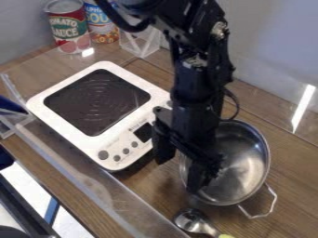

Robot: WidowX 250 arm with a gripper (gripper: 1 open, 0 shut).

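My black gripper (187,158) reaches down over a steel pot (248,172), its fingers at the pot's left side, open as far as the dark shapes show. The pot has wire handles and looks tilted. A white induction cooktop (70,91) with a black plate stands to the left.
A steel spoon or ladle (192,221) lies in front of the pot. A tomato sauce can (69,28) and a soup can (102,24) stand at the back left. Wood counter shows to the right; a clear rail runs along the front left edge.
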